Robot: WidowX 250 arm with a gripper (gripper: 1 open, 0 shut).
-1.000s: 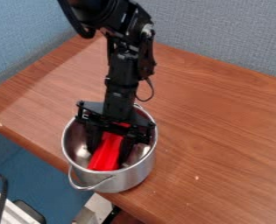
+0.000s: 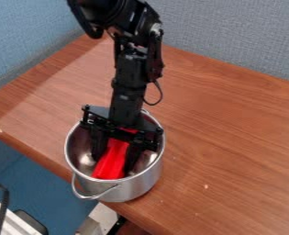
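Note:
A steel pot point(image 2: 137, 184) with a wire handle stands near the front left edge of the wooden table. Inside it lies a red object point(image 2: 110, 163). My black gripper point(image 2: 117, 147) reaches down into the pot from above, shut on the red object at its upper part. The fingertips are partly hidden by the pot and the object.
The table point(image 2: 227, 128) is clear to the right of and behind the pot. Grey-blue walls border it at the back and left. Below the left edge, a white item point(image 2: 12, 225) with a black cable shows.

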